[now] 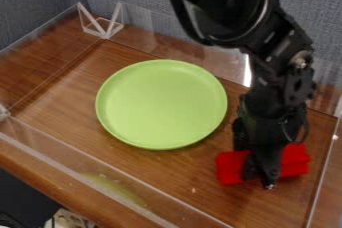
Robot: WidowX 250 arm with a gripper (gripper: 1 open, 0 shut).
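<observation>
A red block [231, 169] lies at the lower right of the wooden table, right of and below the green plate [160, 104]. My black gripper [263, 170] is down over the block's middle, shut on it, its fingers hiding part of the block.
Bare wood [67, 82] lies left of the plate. A clear triangular corner brace stands at the back left, and clear low walls edge the table, with grey padded panels behind.
</observation>
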